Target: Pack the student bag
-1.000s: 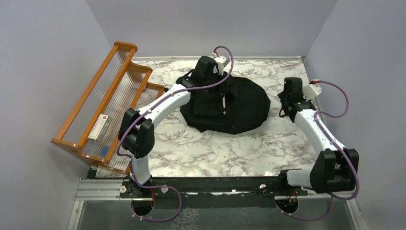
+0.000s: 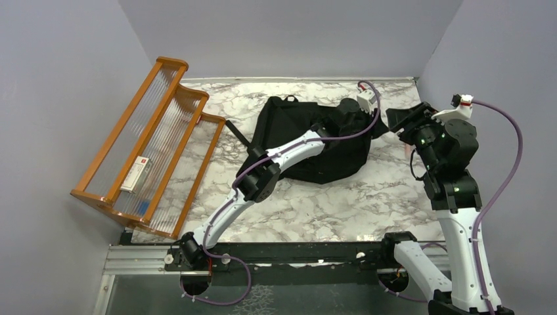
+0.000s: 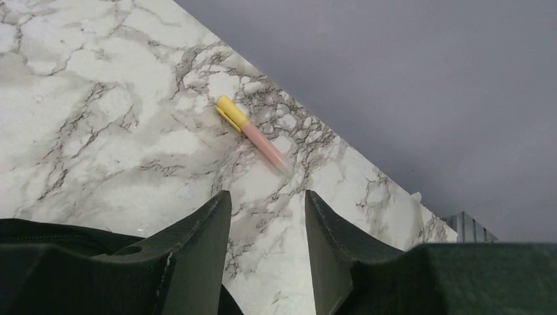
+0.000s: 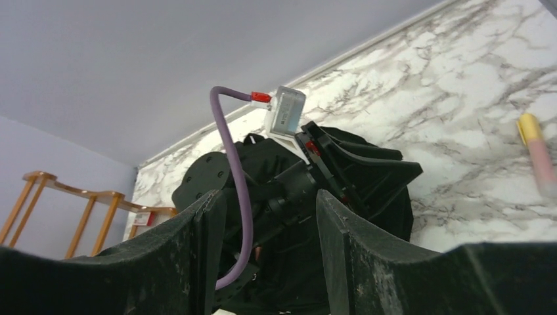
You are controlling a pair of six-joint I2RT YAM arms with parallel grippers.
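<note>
The black bag [image 2: 335, 161] lies on the marble table, partly hidden under my left arm. A highlighter [image 3: 253, 133] with a yellow cap and pinkish body rests on bare table beyond my left gripper, whose fingers stand apart with nothing between them. In the right wrist view the same highlighter [image 4: 538, 154] shows at the right edge. My right gripper is open and empty, held above the table's right side; the left arm and its purple cable appear behind its fingers. From the top, both grippers are close together near the bag's right end.
On the left a wooden shelf [image 2: 154, 141] with clear ribbed panels holds a white box [image 2: 136, 174] and something blue [image 2: 143, 207]. Grey walls close in the back and right. Free marble [image 2: 309, 216] spreads in front of the bag.
My left arm has swung right across the bag, bringing its gripper towards the right one. The right arm has risen a good way and turned its gripper to point left. Bag and shelf stay put.
</note>
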